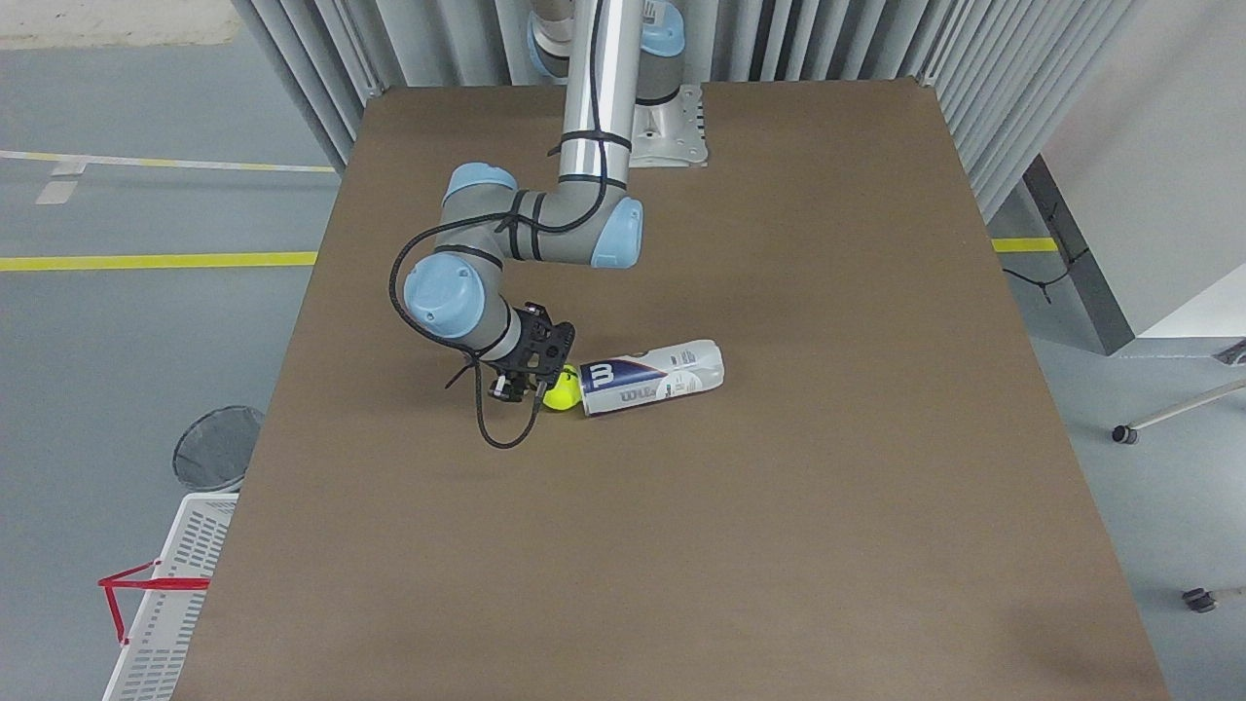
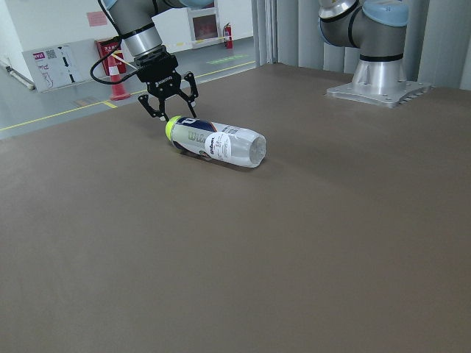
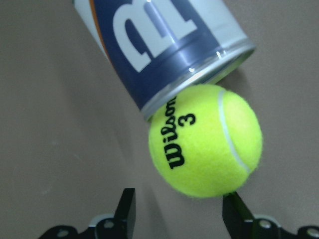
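A yellow tennis ball marked Wilson 3 lies on the table at the open end of a white and navy ball can, which rests on its side. In the wrist view the ball touches or nearly touches the can's rim. My gripper stands open beside the ball, its right finger close to or against it, with nothing clearly held. In the left view the gripper is low at the can's open end, just behind the yellow ball.
The brown table is otherwise clear. A robot base stands at the back edge. A white basket and mesh bin are off the table's left side.
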